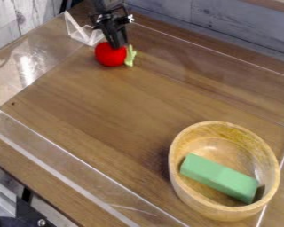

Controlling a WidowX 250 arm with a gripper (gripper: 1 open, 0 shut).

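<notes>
A red round object (110, 56) lies near the back left of the wooden table, with a small light green piece (130, 57) beside its right side. My gripper (114, 43) is just over the red object, reaching down from the top of the view. Its fingertips are small and dark here, and whether anything is between them is hard to see.
At the front right a pale wooden bowl (185, 153) holds a green block (218, 177). A clear plastic object (82, 31) stands behind the red one at the left. The middle of the table (132, 115) is clear.
</notes>
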